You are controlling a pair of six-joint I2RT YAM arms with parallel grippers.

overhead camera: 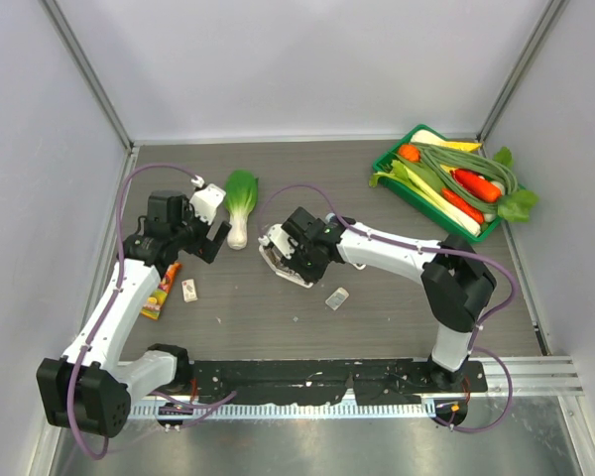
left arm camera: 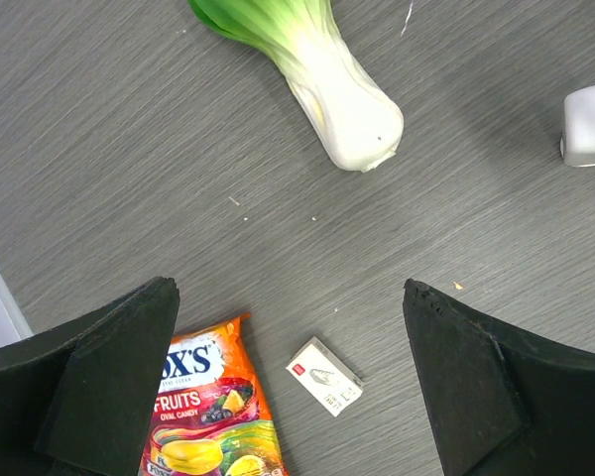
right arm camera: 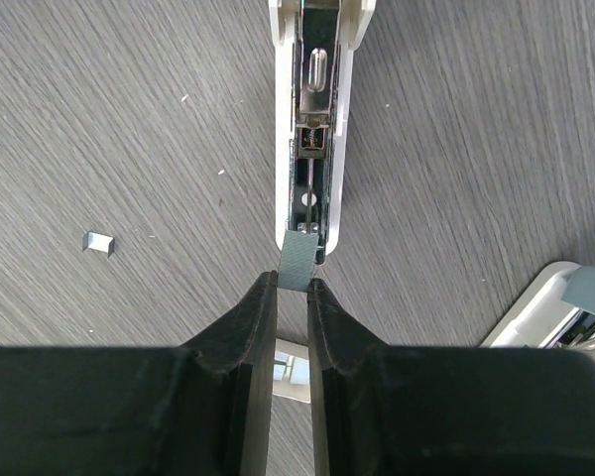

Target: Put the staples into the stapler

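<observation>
A white stapler (right arm camera: 284, 188) lies opened out on the table, its metal magazine (right arm camera: 320, 84) showing in the right wrist view. My right gripper is shut on a small grey strip of staples (right arm camera: 297, 256). From that view the strip overlaps the near end of the magazine; whether it touches cannot be told. In the top view the right gripper (overhead camera: 299, 266) largely covers the stapler (overhead camera: 281, 267). My left gripper is open and empty, above the table at the left. Below it lies a small white box (left arm camera: 324, 376).
A second stapler (right arm camera: 550, 309) lies at the lower right in the right wrist view. A short staple piece (right arm camera: 98, 243) rests left of the stapler. Bok choy (overhead camera: 240, 203), a candy bag (overhead camera: 160, 292), another small box (overhead camera: 337, 298) and a green vegetable basket (overhead camera: 463, 229) surround the area.
</observation>
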